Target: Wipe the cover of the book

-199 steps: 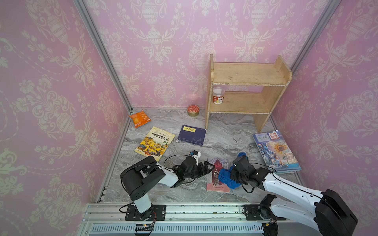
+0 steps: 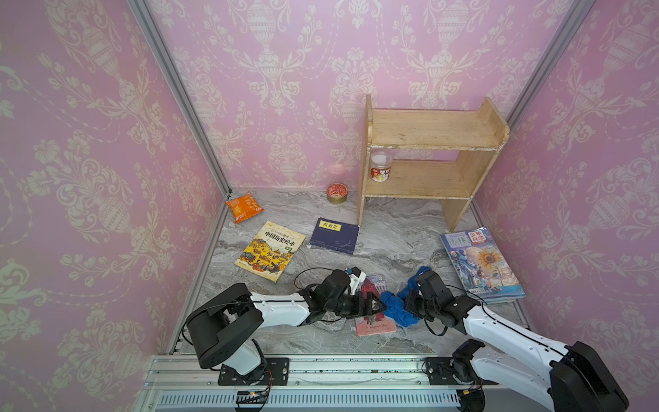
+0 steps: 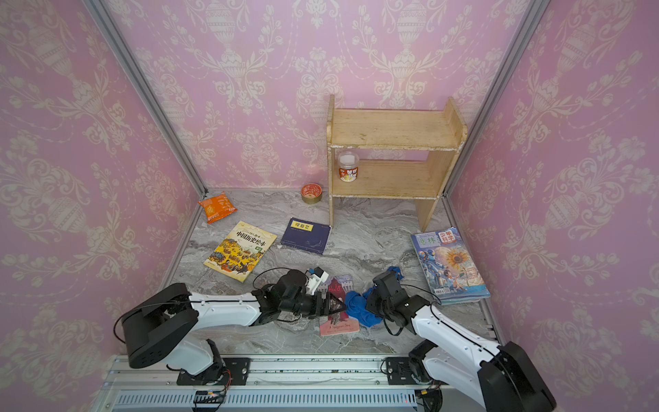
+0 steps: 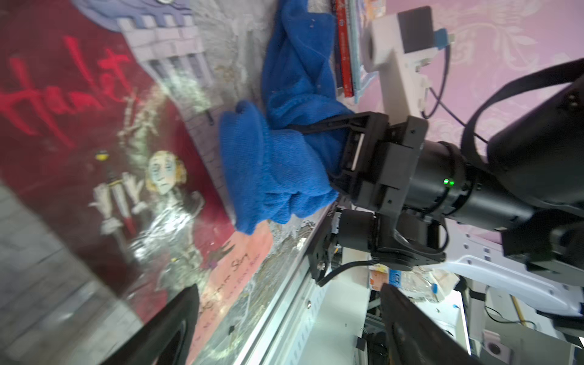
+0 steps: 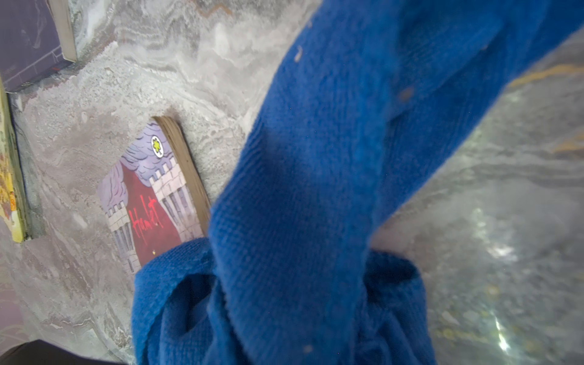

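The Hamlet book (image 2: 376, 327) lies flat near the table's front, dark red with a pink lower strip. A bunched blue cloth (image 2: 396, 310) hangs from my right gripper (image 2: 414, 302), which is shut on it at the book's right side. In the left wrist view, the cloth (image 4: 286, 170) reaches the cover's right edge. My open left gripper (image 2: 372, 306) is over the book from the left, its fingers (image 4: 161, 331) wide apart with nothing gripped. Cloth fills much of the right wrist view, hiding the right fingers and the lower part of the book (image 5: 149, 206).
Behind lie a yellow book (image 2: 271, 250) and a dark blue book (image 2: 335, 235). A stack of magazines (image 2: 482, 264) is at the right. A wooden shelf (image 2: 432, 177) stands at the back, with a tin (image 2: 337, 193) and an orange packet (image 2: 244, 207) to its left.
My left gripper has moved right and over the cover. After a small shift right, the book has slid left, so the cloth now sits more at its right edge.
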